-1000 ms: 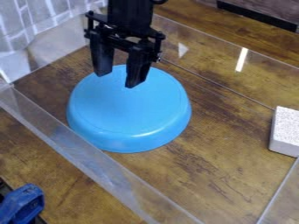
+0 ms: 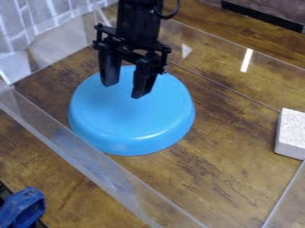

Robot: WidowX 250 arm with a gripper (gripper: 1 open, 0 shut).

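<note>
My black gripper [image 2: 127,82] hangs over the back part of a round blue dome-shaped object [image 2: 131,120] resting on the wooden floor. Its two dark fingers point down, spread apart, with blue showing between them. I cannot tell whether the fingertips touch the blue surface. Nothing shows held between them.
Clear plastic walls [image 2: 34,27] border the wooden surface [image 2: 220,151]. A white block [image 2: 292,134] lies at the right edge. A blue crumpled-looking object [image 2: 20,208] sits at the lower left, outside the clear wall. The wood to the right of the blue dome is free.
My gripper has shifted slightly over the last second. The blue dome looks unmoved.
</note>
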